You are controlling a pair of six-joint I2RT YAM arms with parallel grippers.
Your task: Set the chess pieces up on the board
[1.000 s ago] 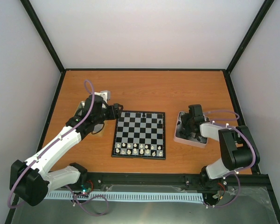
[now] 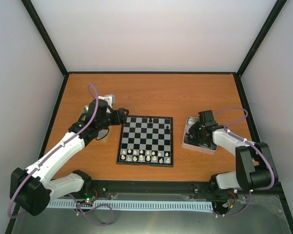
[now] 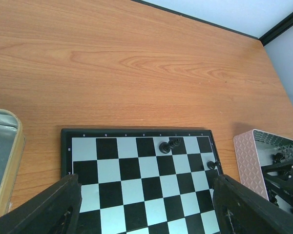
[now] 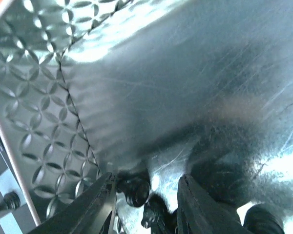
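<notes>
The chessboard [image 2: 145,134] has white pieces [image 2: 141,156] in two near rows; a dark piece [image 3: 166,146] stands on the far row and a smaller one [image 3: 211,165] near the right edge. My right gripper is open, down in the pink-rimmed box [image 2: 198,150] right of the board, over several dark pieces, one [image 4: 136,190] between and beyond its fingertips; contact cannot be told. My left gripper is open above the board's left, nothing between its fingers.
A metal tin [image 3: 0,151] with a pale rim sits left of the board, partly under the left arm. The table behind the board [image 2: 156,92] is clear. Walls bound the back and sides.
The right arm has shifted slightly to the right and its gripper has turned a little over the box. The left arm and board are unchanged.
</notes>
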